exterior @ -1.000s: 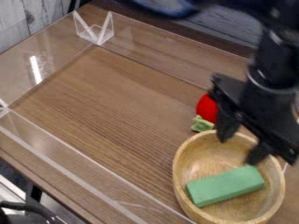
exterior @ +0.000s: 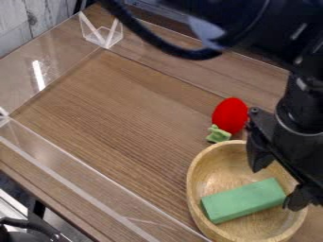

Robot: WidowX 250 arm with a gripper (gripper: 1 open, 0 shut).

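My gripper (exterior: 271, 175) is a dark, bulky shape at the right, open, over the right part of a tan bowl (exterior: 202, 184). A green rectangular block (exterior: 240, 201) lies tilted inside the bowl. Just behind the bowl are a red oval object (exterior: 231, 115) and a small light-green piece (exterior: 217, 134). The gripper hides part of the bowl.
The wooden table (exterior: 101, 123) is mostly clear on the left. A clear V-shaped stand (exterior: 101, 26) stands at the back left. The dark arm crosses the top and right of the view.
The gripper has shifted and now sits lower over the right of the bowl. The green block and red object look essentially in place.
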